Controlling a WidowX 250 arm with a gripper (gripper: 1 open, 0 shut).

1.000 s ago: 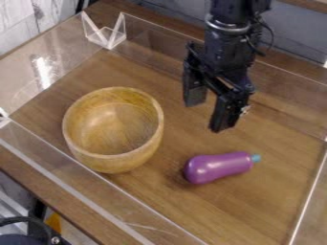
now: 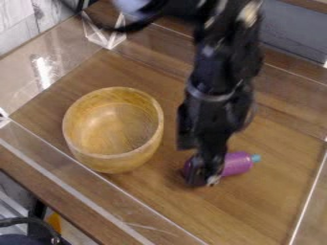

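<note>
My gripper (image 2: 205,156) is lowered over a purple eggplant-like object (image 2: 234,164), its blurred fingers around or just above it and hiding part of it. The fingers are open. A wooden bowl (image 2: 109,130) sits to the left of the gripper on the wooden surface.
A clear rack or holder (image 2: 138,21) stands at the back left. A transparent wall runs along the left edge. The board is bare to the right and in front of the purple object.
My gripper has moved down and toward the front, from above and behind the purple object to right over it, now covering part of it.
</note>
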